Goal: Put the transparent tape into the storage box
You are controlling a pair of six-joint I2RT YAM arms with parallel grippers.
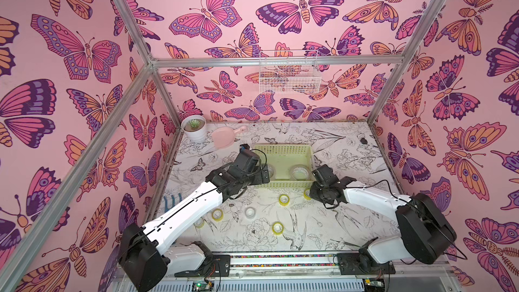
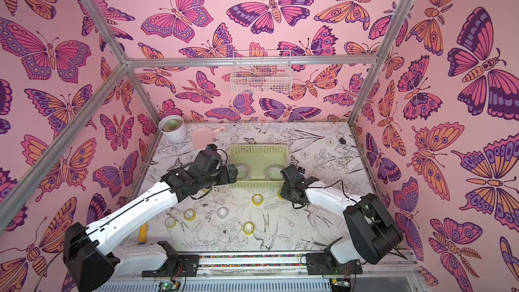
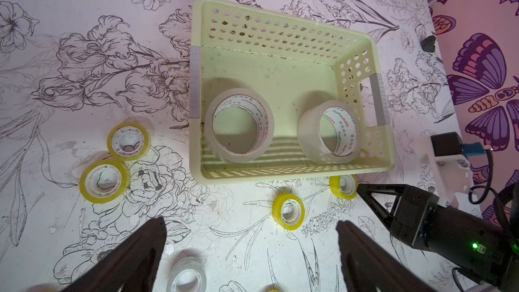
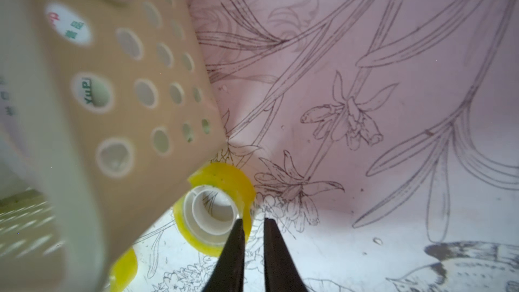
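The pale green storage box [image 3: 286,56] holds two large transparent tape rolls [image 3: 238,147] [image 3: 319,154]. My left gripper is over the table left of the box, open and empty. My right gripper is low beside the box's near right corner, part open, its fingertips at the rim of a small yellow tape roll [image 4: 238,181] lying against the box's outer wall; I cannot tell whether they touch it.
Several small yellow rolls [image 3: 288,211] [image 3: 128,141] and a clear roll [image 3: 186,272] lie around the box. A potted plant [image 1: 194,129] and pink pan [image 1: 224,138] stand at the back left.
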